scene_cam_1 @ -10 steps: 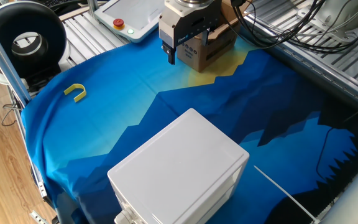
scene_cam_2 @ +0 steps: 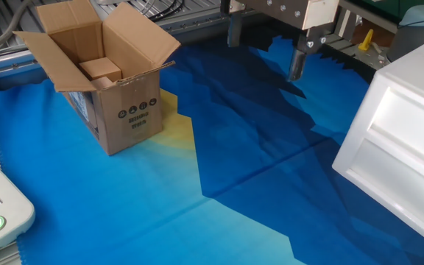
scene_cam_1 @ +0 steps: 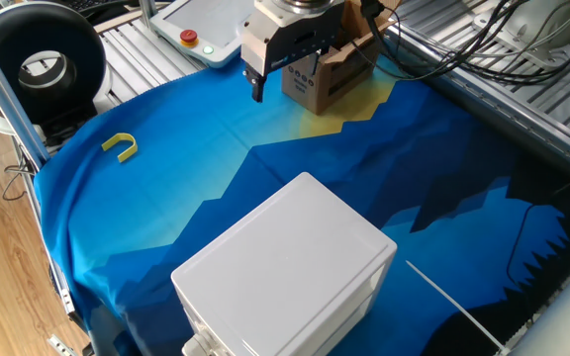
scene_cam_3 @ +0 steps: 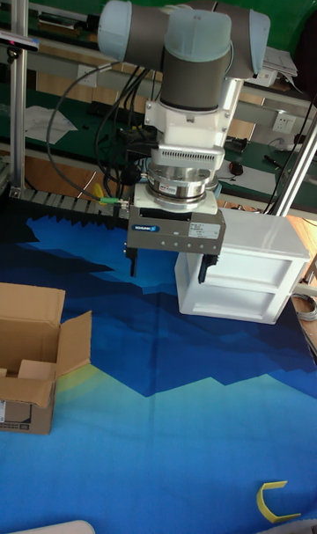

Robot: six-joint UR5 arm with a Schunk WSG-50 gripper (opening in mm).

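Observation:
My gripper (scene_cam_3: 167, 270) hangs above the blue patterned cloth, its two fingers (scene_cam_3: 132, 265) wide apart with cloth and part of the white drawer unit visible behind the gap. In exterior view 2 the same gripper (scene_cam_2: 266, 53) shows near the top, between the box and the drawer unit. An opened cardboard box (scene_cam_2: 129, 118) with smaller cardboard inside stands on the cloth; the gripper partly covers this box (scene_cam_1: 310, 91) in exterior view 1. The white drawer unit (scene_cam_1: 285, 262) stands on the cloth. A yellow U-shaped strip (scene_cam_1: 122, 147) lies by itself, far from the gripper; it also shows as a yellow strip (scene_cam_3: 268, 503) in exterior view 3.
A teach pendant (scene_cam_1: 201, 30) with a red button sits at the table edge. Dark cables (scene_cam_1: 473, 44) run behind the box. A thin white rod (scene_cam_1: 453, 302) lies beside the drawer unit. Bare cloth (scene_cam_1: 191, 148) stretches between the strip and the drawer unit.
In exterior view 1 my gripper has shifted a little left and slightly up. Box, drawer unit and yellow strip have stayed in place.

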